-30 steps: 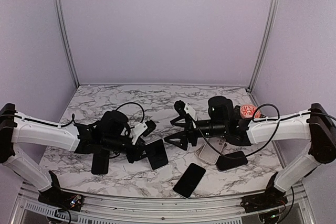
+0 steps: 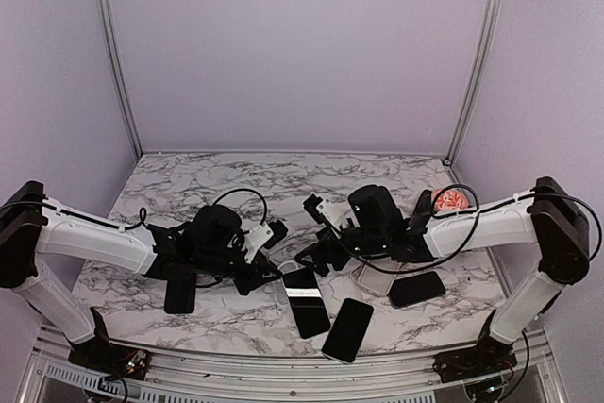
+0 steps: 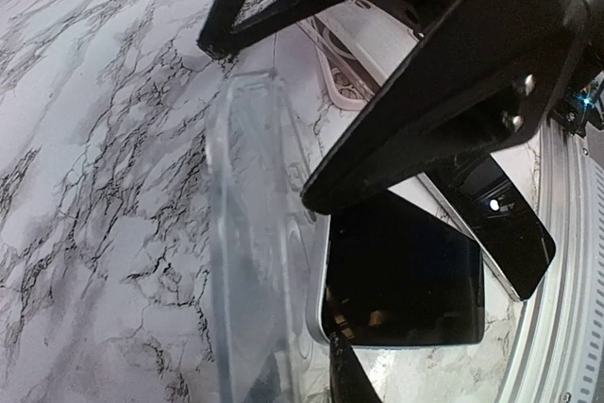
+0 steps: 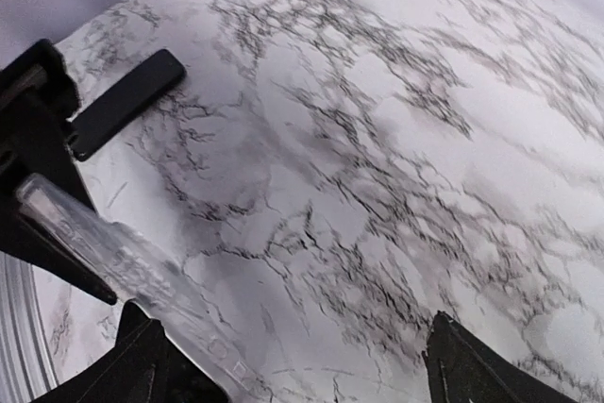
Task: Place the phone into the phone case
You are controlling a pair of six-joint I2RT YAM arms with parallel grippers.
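A clear phone case (image 3: 250, 233) stands on edge in the left wrist view. My left gripper (image 2: 270, 277) is shut on this case; one of its fingers (image 4: 57, 243) shows against the case in the right wrist view. Right beside the case, a black-screened phone (image 2: 308, 303) lies slanted, its silver edge facing the case and outside it; the hidden far end leaves the contact unclear. My right gripper (image 2: 310, 263) hovers just above the phone's upper end, its fingers (image 3: 406, 120) spread with nothing between them.
A second phone (image 2: 347, 330) lies against the first one's right side. Farther right are a pinkish case (image 2: 374, 278) and a black phone (image 2: 417, 290). Another black slab (image 2: 179, 296) lies at left. The table's back is clear.
The phone beside my left gripper has moved right and toward the front edge; the second phone has shifted slightly the same way. My right gripper came left over the phone.
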